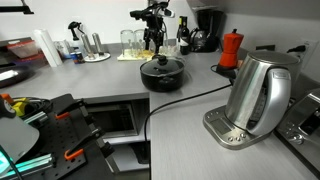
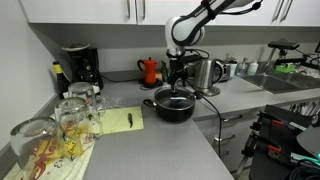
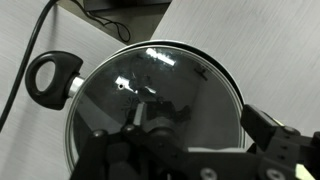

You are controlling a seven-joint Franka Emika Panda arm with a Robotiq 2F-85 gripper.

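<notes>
A black pot (image 1: 168,82) with a dark glass lid (image 2: 176,97) sits on the counter. In the wrist view the lid (image 3: 150,85) fills the middle, and one pot handle (image 3: 50,80) sticks out at left. My gripper (image 2: 178,82) is above the lid, open, with nothing seen held. From exterior view 1 the gripper (image 1: 154,46) appears just above and behind the lid's knob (image 1: 162,60). The wrist view has the gripper's dark parts across its bottom, partly covering the lid. The exact gap to the knob cannot be told.
A steel kettle (image 1: 258,100) and a red moka pot (image 1: 231,48) stand beside the pot. Several glasses (image 2: 75,120) are on a cloth at the other side, with dark bottles (image 2: 82,65) behind. A black cable (image 1: 180,99) crosses the counter. Bare counter (image 2: 150,152) lies in front.
</notes>
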